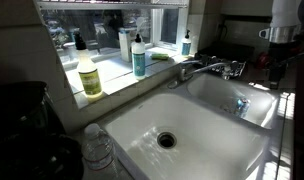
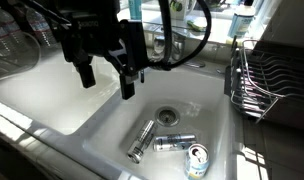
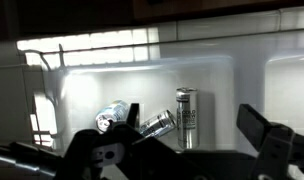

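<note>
Three cans lie in one basin of the white double sink. In exterior view 2 these are a blue-and-white can point(image 2: 197, 160), a slim silver can point(image 2: 141, 141) and another silver can point(image 2: 174, 142) near the drain. My gripper point(image 2: 107, 83) hangs above the sink, its fingers apart with nothing between them. The wrist view looks down on the blue-and-white can point(image 3: 111, 115), a tilted silver can point(image 3: 159, 124) and a silver can point(image 3: 186, 117) standing lengthwise in the picture, below the open gripper. Exterior view 1 shows the arm point(image 1: 285, 28) at the right edge.
The other basin point(image 1: 142, 125) is empty around its drain. A faucet point(image 1: 192, 68) rises at the back between the basins. Soap bottles point(image 1: 88, 70) line the sill, and a clear bottle point(image 1: 97, 148) stands at the near left. A wire rack point(image 2: 267, 75) flanks the can basin.
</note>
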